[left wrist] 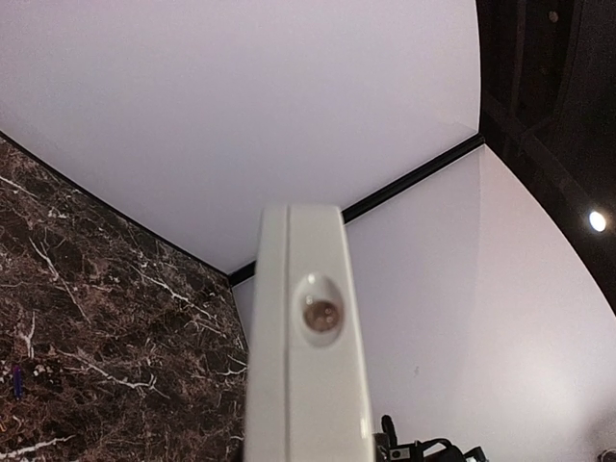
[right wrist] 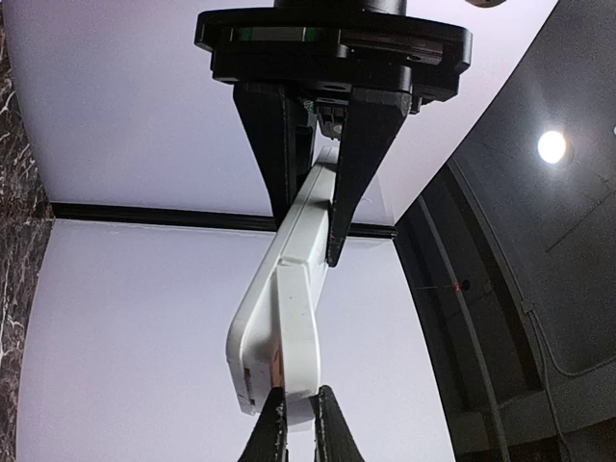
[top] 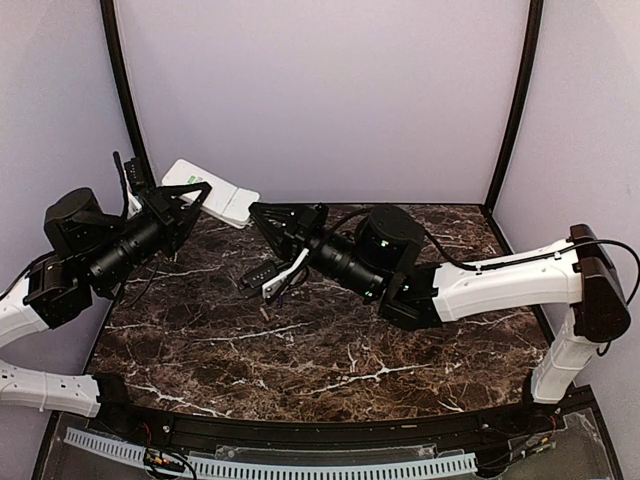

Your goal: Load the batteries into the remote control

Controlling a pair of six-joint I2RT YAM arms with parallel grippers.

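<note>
The white remote control (top: 183, 174) is held up above the table, with my left gripper (top: 204, 191) shut across its body. The right wrist view shows the dark fingers (right wrist: 356, 173) of that gripper on the two sides of the remote. The white battery cover (right wrist: 298, 332) stands at a slant to the body, and a coppery patch (right wrist: 278, 371) shows in the gap beneath it. My right gripper is shut on the free end of the cover. In the left wrist view, the remote's end (left wrist: 306, 337) with its round recess fills the middle; the left fingers are hidden there.
A small brownish object (top: 265, 314) lies on the dark marble table (top: 350, 350) below the right gripper. Something thin and blue (left wrist: 17, 382) is on the table in the left wrist view. Most of the tabletop is bare; pale walls stand behind and at the sides.
</note>
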